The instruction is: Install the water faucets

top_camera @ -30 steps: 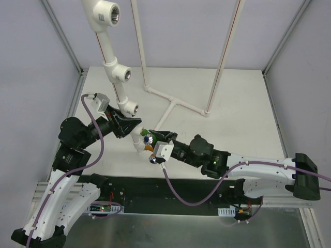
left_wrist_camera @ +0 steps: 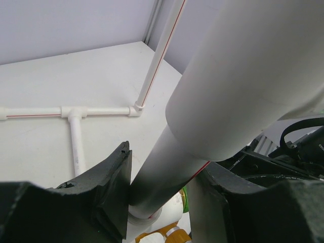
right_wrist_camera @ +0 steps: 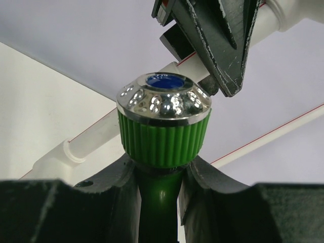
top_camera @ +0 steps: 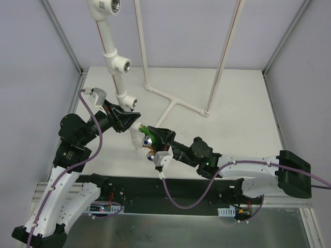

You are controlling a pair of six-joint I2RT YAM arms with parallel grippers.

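A green faucet (right_wrist_camera: 162, 139) with a silver cap and blue centre is held upright in my right gripper, which is shut on its green body. In the top view, that faucet's green end (top_camera: 144, 128) points at a white side fitting (top_camera: 136, 126) on the upright pipe; whether they touch cannot be told. My left gripper stands part open around the white pipe (left_wrist_camera: 169, 167), one finger on each side, close to its surface. Just below the green faucet, an orange faucet (top_camera: 151, 155) with a silver knob sits at the lower pipe, largely hidden by my right gripper.
Higher on the upright pipe are several open side fittings, such as the middle tee (top_camera: 122, 64). A thinner pipe frame (top_camera: 176, 101) stands on the white board (top_camera: 243, 124) behind. Purple cables run along both arms. The board's right side is clear.
The right gripper and green faucet have shifted slightly left and up towards the side fitting. The upright pipe has moved slightly upward in view, the left gripper a little with it.
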